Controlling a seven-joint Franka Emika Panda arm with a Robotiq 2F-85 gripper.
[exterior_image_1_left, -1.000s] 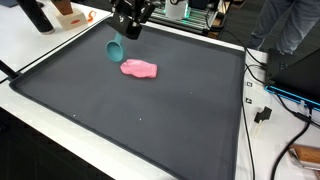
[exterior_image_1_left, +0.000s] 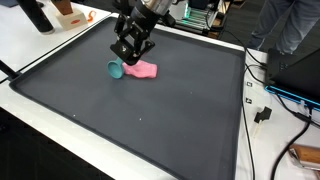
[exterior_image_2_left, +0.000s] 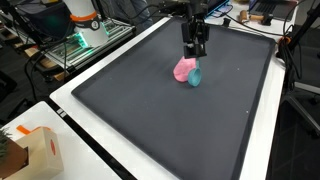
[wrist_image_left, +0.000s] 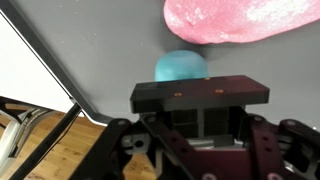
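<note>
A small round teal object (exterior_image_1_left: 115, 69), perhaps a cup, hangs below my gripper (exterior_image_1_left: 122, 56). In the wrist view, part of the teal object (wrist_image_left: 181, 65) shows just beyond the closed fingers of my gripper; its gripped part is hidden. Exterior view 2 has the teal object (exterior_image_2_left: 195, 77) low over the table, near a pink, rounded, soft-looking thing (exterior_image_2_left: 183, 68). That pink thing (wrist_image_left: 235, 17) lies flat beside it, and whether the two touch is unclear.
The dark grey table (exterior_image_1_left: 150, 110) has wide clear room toward its front and right. White borders (exterior_image_2_left: 110, 150) run along its edges. Cables (exterior_image_1_left: 260, 65) lie beyond its right side.
With the teal object, my gripper has moved down and a little toward the pink thing, now close beside it. The pink thing appears to have stayed put.
</note>
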